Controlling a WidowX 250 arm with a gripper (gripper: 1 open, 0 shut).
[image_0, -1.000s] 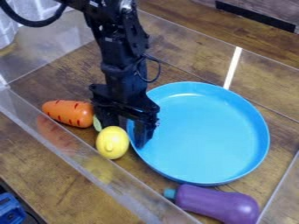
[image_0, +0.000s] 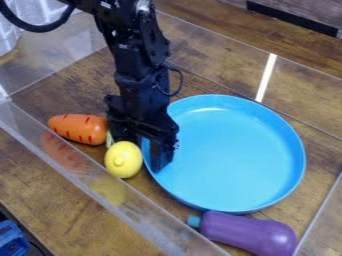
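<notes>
The black gripper (image_0: 139, 145) is lowered over a yellow object (image_0: 123, 160), which looks like a toy lemon, at the left rim of a blue plate (image_0: 230, 150). Its fingers straddle the space just behind and beside the yellow object; whether they touch or hold it cannot be seen clearly. An orange toy carrot (image_0: 76, 127) lies left of the gripper, its tip partly hidden behind it.
A purple eggplant (image_0: 246, 232) lies below the plate at the lower right. A clear barrier runs along the lower left, with a blue object (image_0: 11, 240) beyond it. The wooden surface at the top right is clear.
The arm has shifted slightly, and the yellow object sits a little further left than before. The carrot and plate are almost unchanged.
</notes>
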